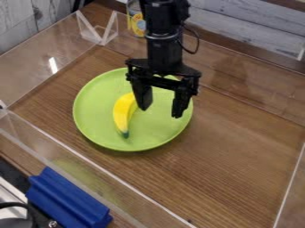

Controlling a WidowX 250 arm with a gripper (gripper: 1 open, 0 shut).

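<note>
A green plate (158, 133) lies left of centre on the wooden surface. A yellow banana (123, 113) rests on its left part. Over the plate's upper right, my black gripper (162, 100) points downward with its fingers spread apart, open, to the right of the banana. Whether the fingertips touch the plate cannot be told.
A blue rack (66, 198) sits at the bottom left. A yellow can is partly hidden behind the arm at the top. Clear wood (233, 160) fills the right side, with transparent walls around the area.
</note>
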